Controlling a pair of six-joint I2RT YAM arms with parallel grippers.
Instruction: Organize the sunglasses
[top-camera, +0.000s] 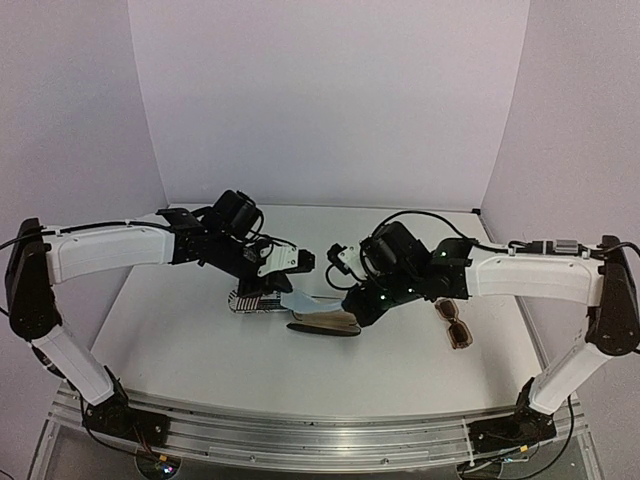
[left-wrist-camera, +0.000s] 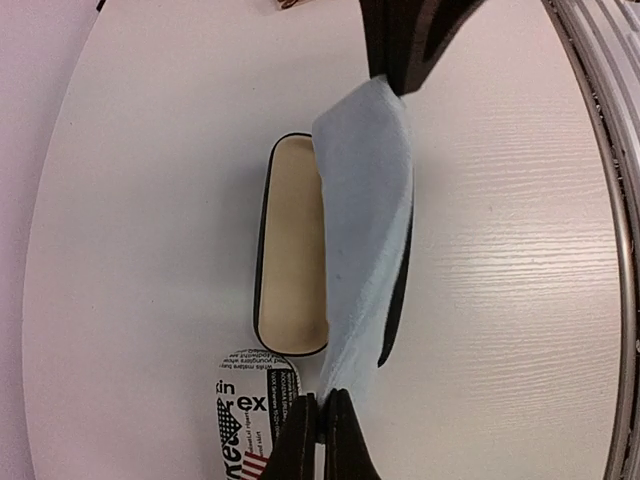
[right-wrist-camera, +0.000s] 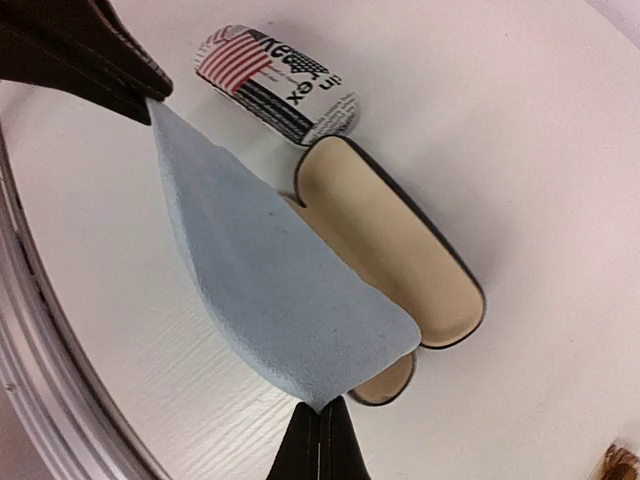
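Observation:
Stretched between my two grippers is a light blue cloth (left-wrist-camera: 365, 190), hanging above an open sunglasses case (right-wrist-camera: 410, 245) with a beige lining. At one end my left gripper is shut on the cloth; at the other my right gripper is shut on it too. In the top view the cloth (top-camera: 312, 302) covers part of the case (top-camera: 328, 325), and the arms hide the fingertips. Brown sunglasses (top-camera: 454, 324) lie on the table to the right, beyond the right gripper.
A black-and-white printed can-like item (right-wrist-camera: 280, 85) lies against the case's left end. A metal rail (top-camera: 300, 430) runs along the front edge. Bare table (top-camera: 250, 375) shows in front of the case.

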